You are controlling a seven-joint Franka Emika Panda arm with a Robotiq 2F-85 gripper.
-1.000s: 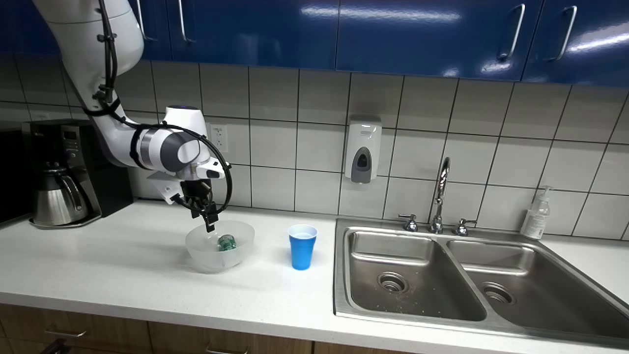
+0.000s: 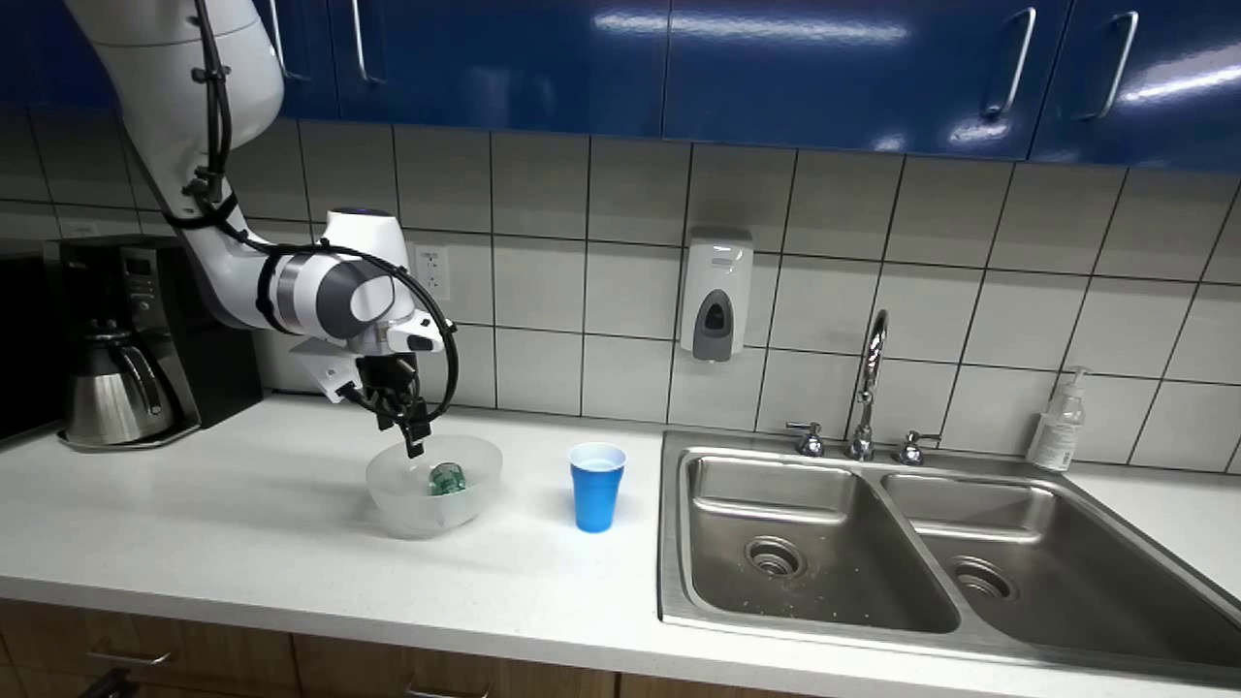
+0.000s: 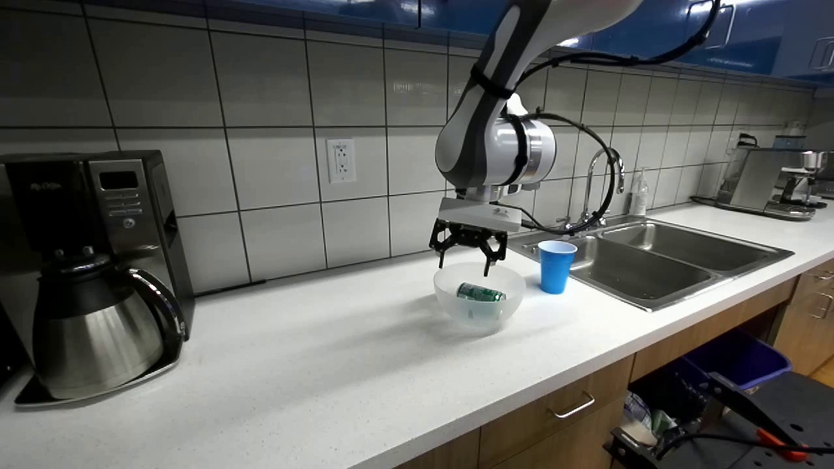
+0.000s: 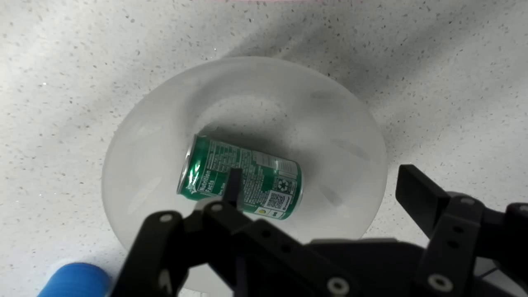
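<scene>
A green can (image 4: 242,178) lies on its side inside a frosted white bowl (image 4: 341,133) on the counter. In the second exterior view the can (image 3: 481,293) shows through the open top of the bowl (image 3: 500,316). My gripper (image 3: 464,264) hangs just above the bowl's rim, its two fingers spread wide with nothing between them. Seen from the wrist, one finger (image 4: 232,190) overlaps the can's near side, while the other finger (image 4: 420,198) is off past the bowl's right edge. The blue cup (image 2: 595,494) stands upright to the right of the bowl in the first exterior view.
A double sink (image 2: 681,558) lies right of the cup, with a faucet (image 2: 867,390) behind it. A coffee maker (image 3: 133,211) with a steel carafe stands at the left end. Between it and the bowl the counter (image 3: 313,352) is clear. The tiled wall is close behind.
</scene>
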